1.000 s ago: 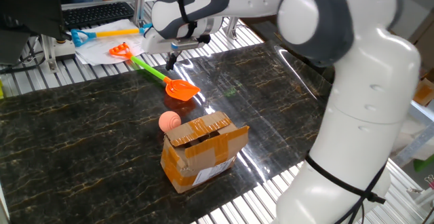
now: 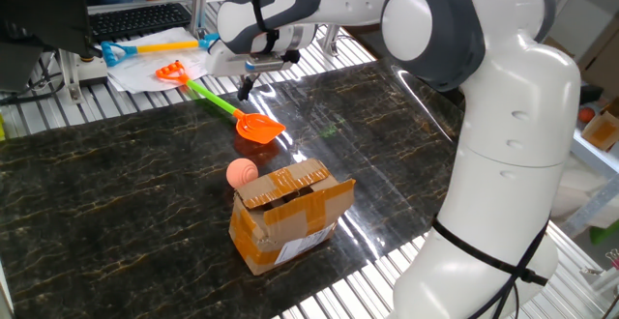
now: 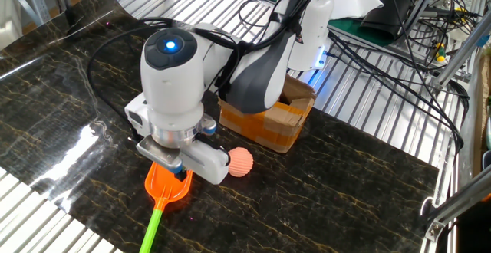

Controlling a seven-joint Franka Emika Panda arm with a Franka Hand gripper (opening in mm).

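Observation:
My gripper (image 2: 245, 91) hangs above the table's far side, near the toy shovel, with a dark fingertip pointing down; whether its fingers are open or shut cannot be made out. The shovel has an orange scoop (image 2: 260, 128) and a green shaft (image 2: 211, 98), its orange handle resting over papers at the table's far edge. In the second view the gripper (image 3: 181, 175) covers part of the scoop (image 3: 170, 185). A ridged pink ball (image 2: 242, 172) sits beside a taped cardboard box (image 2: 290, 220), whose top flaps stand partly open.
A second toy with a blue and yellow handle (image 2: 166, 46) lies on white papers by a keyboard (image 2: 141, 20). The dark marbled table (image 2: 116, 213) is bare on its left side. My arm's thick links rise on the right in the first view.
The arm's elbow and upper link have shifted left in the first view. The gripper has barely moved, and the shovel, ball and box stay put.

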